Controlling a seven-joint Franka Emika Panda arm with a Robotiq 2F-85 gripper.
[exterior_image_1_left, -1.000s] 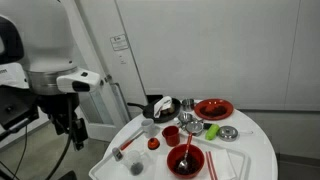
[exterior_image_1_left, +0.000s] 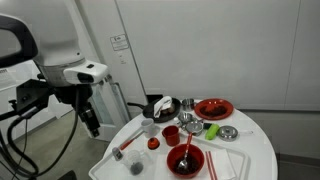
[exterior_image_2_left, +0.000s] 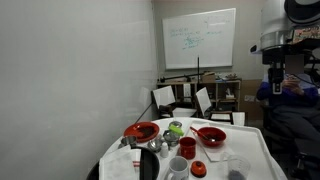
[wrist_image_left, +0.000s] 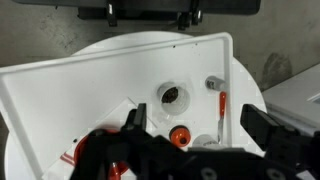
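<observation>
My gripper (exterior_image_1_left: 92, 127) hangs above the near left side of the table, clear of everything on it. In the wrist view its dark fingers stand wide apart, the gripper open with nothing held. Below it on the white tray (wrist_image_left: 60, 92) is a clear cup (wrist_image_left: 172, 97) with something dark inside. A small round red item (exterior_image_1_left: 153, 143) sits close to that cup. Also on the tray is a red bowl (exterior_image_1_left: 180, 168) with a red-handled utensil (exterior_image_1_left: 188, 145) leaning in it. A red cup (exterior_image_2_left: 188, 147) stands behind the round red item.
Along the far side are a dark pan (exterior_image_1_left: 176, 104), a red plate (exterior_image_1_left: 214, 109), a green item (exterior_image_1_left: 212, 131) and several metal pots. A white cloth (exterior_image_1_left: 222, 163) and thin red sticks (exterior_image_1_left: 211, 165) lie right of the bowl. The tray's near left area is mostly bare.
My arm has swung right toward the table, and the gripper has turned and risen slightly in exterior view 1. The objects on the table have stayed put.
</observation>
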